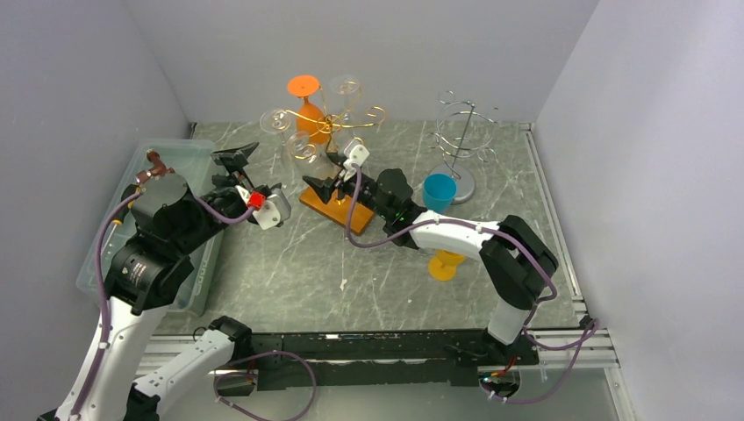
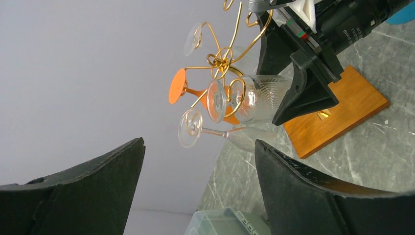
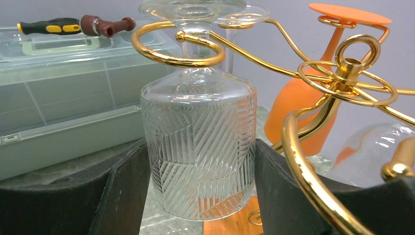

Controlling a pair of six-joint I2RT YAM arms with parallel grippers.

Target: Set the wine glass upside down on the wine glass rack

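Observation:
A clear ribbed wine glass [image 3: 198,147] hangs upside down, its stem inside a curled ring of the gold rack [image 3: 347,73] and its foot above that ring. My right gripper [image 1: 320,171] is shut on the glass bowl, one finger on either side. From the left wrist view, the glass's foot [image 2: 216,101] shows at the ring, with the right fingers [image 2: 306,105] at its bowl. On the rack also hang an orange glass [image 1: 304,105] and other clear glasses. To the left of the rack, my left gripper [image 1: 263,167] stands open and empty.
The rack stands on a wooden base [image 1: 338,210]. A lidded clear bin [image 1: 203,272] lies at left. A silver rack [image 1: 465,140], a blue cup [image 1: 439,190] and a yellow glass [image 1: 445,266] are to the right. The front middle of the table is clear.

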